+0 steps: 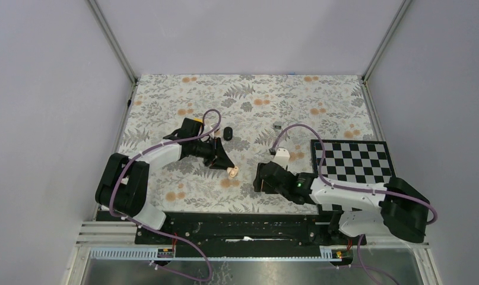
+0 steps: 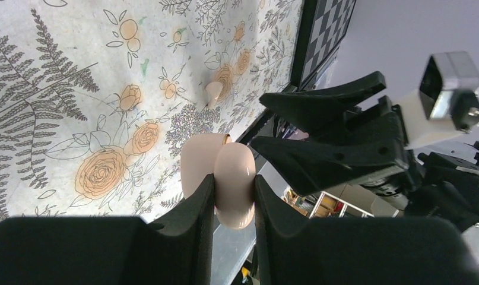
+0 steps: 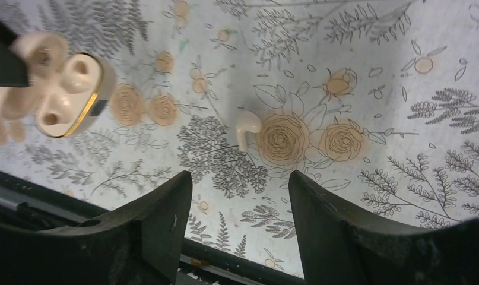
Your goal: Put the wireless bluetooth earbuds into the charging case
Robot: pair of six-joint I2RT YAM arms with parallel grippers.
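A cream earbud lies loose on the patterned tabletop; the right wrist view shows this earbud (image 3: 247,126) stem toward me, and the left wrist view shows the same earbud (image 2: 213,92) beyond the case. My right gripper is open above it, nothing between the fingers, and hides it in the top view. The charging case (image 3: 76,95) is open, tilted, held off to the left. My left gripper is shut on the case (image 2: 235,184). Its hollows face the right wrist camera and look empty, though blurred.
A black oval object (image 1: 228,133) and a small grey block (image 1: 278,125) lie farther back. The checkered board (image 1: 349,160) occupies the right side, near the right arm. Between the two grippers is a narrow strip of bare table (image 1: 246,178).
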